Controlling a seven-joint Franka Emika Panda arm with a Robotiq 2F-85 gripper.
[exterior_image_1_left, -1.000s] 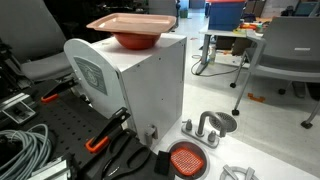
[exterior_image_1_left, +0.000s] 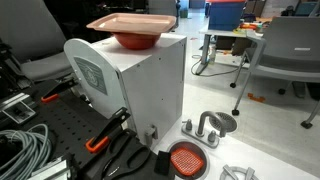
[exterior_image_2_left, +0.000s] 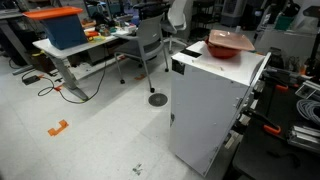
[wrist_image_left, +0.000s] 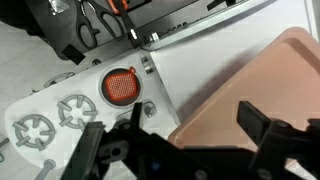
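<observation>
My gripper stands open in the wrist view, its dark fingers wide apart with nothing held between them. Below it to the right lies a flat, pinkish tray (wrist_image_left: 258, 85). In exterior view 1 that tray (exterior_image_1_left: 135, 22) rests slightly tilted across a red-orange bowl (exterior_image_1_left: 137, 41), covering most of its opening. Both sit on top of a white box (exterior_image_1_left: 155, 92). Exterior view 2 shows the tray (exterior_image_2_left: 231, 40) over the bowl (exterior_image_2_left: 222, 51) from the other side. I cannot make out the gripper in either exterior view.
A white toy stove top has a sink with a red drain (wrist_image_left: 121, 86), a grey faucet (wrist_image_left: 149, 108) and burners (wrist_image_left: 76, 111). Scissors (wrist_image_left: 97, 22) and orange-handled clamps (exterior_image_1_left: 108, 133) lie on the black table (exterior_image_1_left: 72, 125). A chair (exterior_image_1_left: 288, 48) stands on the open floor behind.
</observation>
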